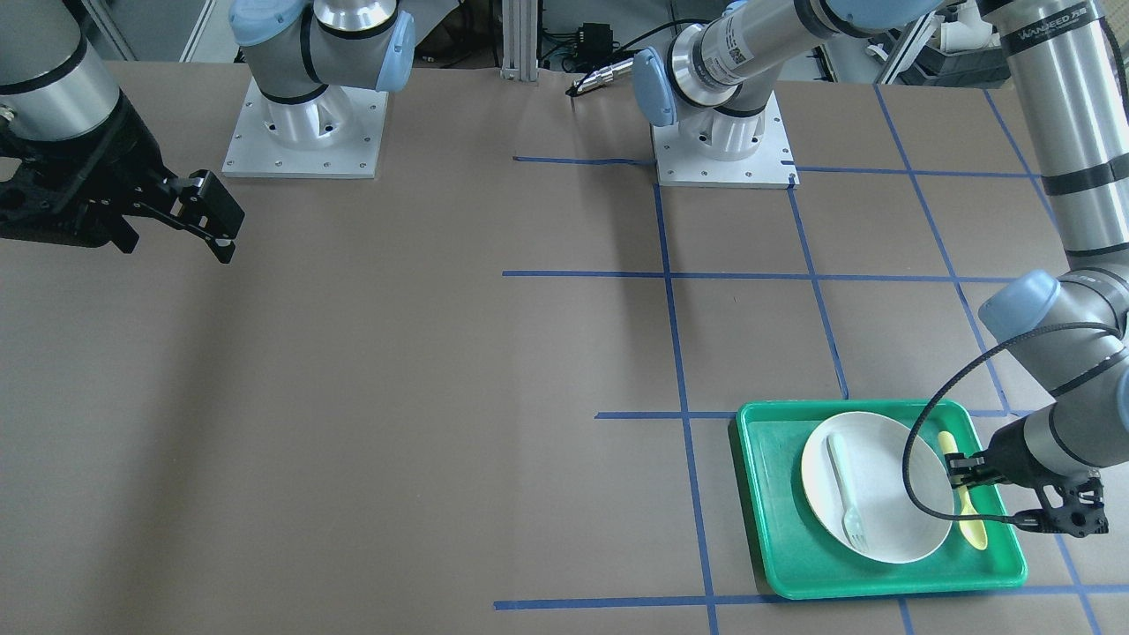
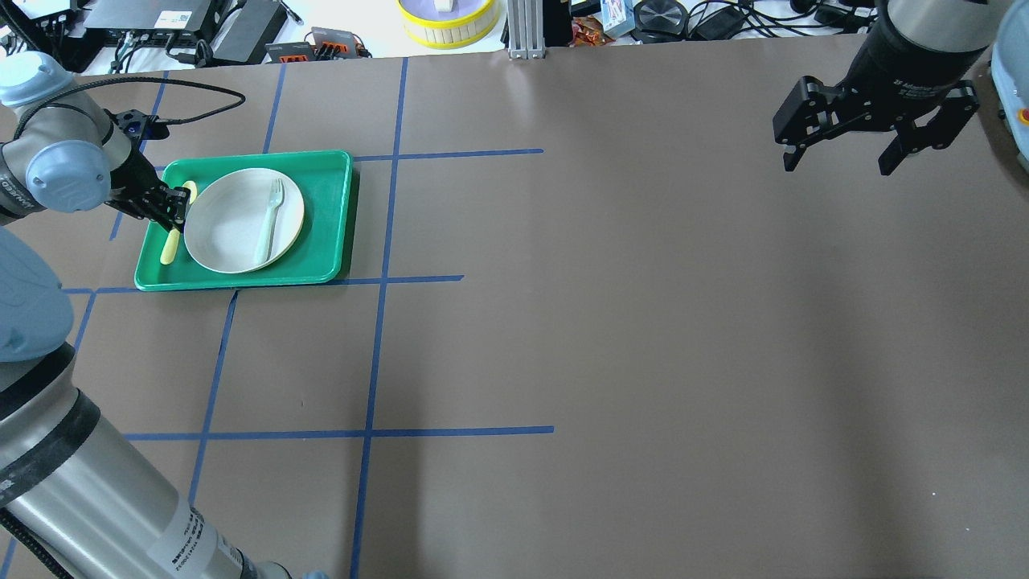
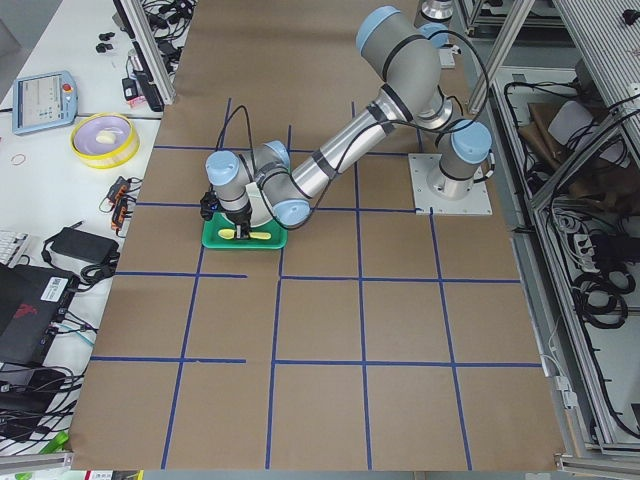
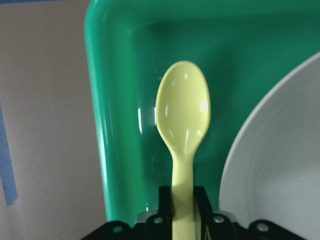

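Note:
A yellow spoon [image 4: 182, 105] [image 1: 971, 529] lies along the side of the green tray [image 4: 105, 130] [image 1: 778, 529] beside the white plate [image 4: 280, 155] [image 2: 222, 222]. My gripper is low at the tray, shut on the spoon's handle, with the bowl of the spoon pointing away from the fingers. A pale fork [image 1: 847, 487] [image 2: 272, 217] rests on the plate. In the left view the wrist hides much of the plate and tray.
A second arm's black gripper [image 1: 190, 212] [image 2: 868, 121] hangs over the bare side of the table. Other arm bases [image 1: 720, 159] stand at the back. The table middle [image 2: 627, 318] is clear.

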